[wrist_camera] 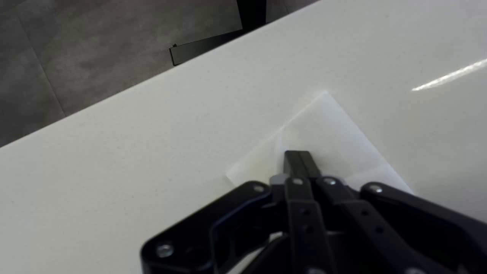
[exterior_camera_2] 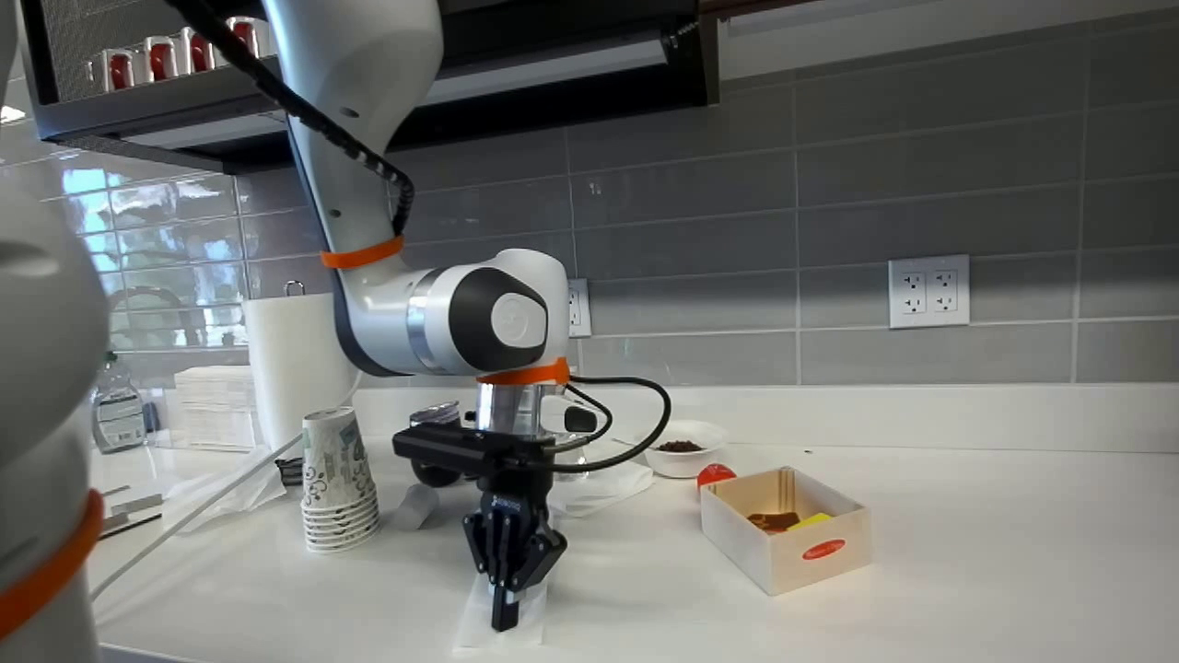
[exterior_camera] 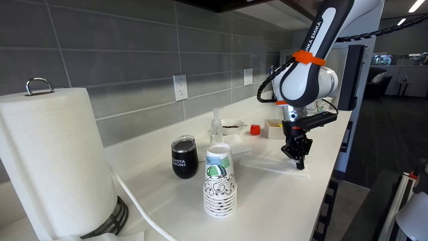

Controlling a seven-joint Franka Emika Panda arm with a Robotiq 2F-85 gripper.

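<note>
A thin white paper napkin [exterior_camera: 262,164] lies flat on the white counter. Over its end near the counter's front edge, my gripper [exterior_camera: 300,166] points straight down. From the wrist, the fingertips [wrist_camera: 299,160] meet above the napkin [wrist_camera: 340,132], whose corner spreads out beyond them. The gripper [exterior_camera_2: 505,621] is shut, and no part of the napkin shows clearly between its fingers. Much of the napkin [exterior_camera_2: 531,630] is hidden behind the gripper in the second exterior view.
Paper cups [exterior_camera: 219,180] stand stacked upside down beside a black tumbler [exterior_camera: 185,158]. Farther along are a soap bottle [exterior_camera: 216,128], a bowl [exterior_camera: 231,128], a red object [exterior_camera: 255,130] and an open box [exterior_camera_2: 790,569]. A paper towel roll [exterior_camera: 56,164] stands at the near end. The counter's right side [exterior_camera_2: 1017,541] is clear.
</note>
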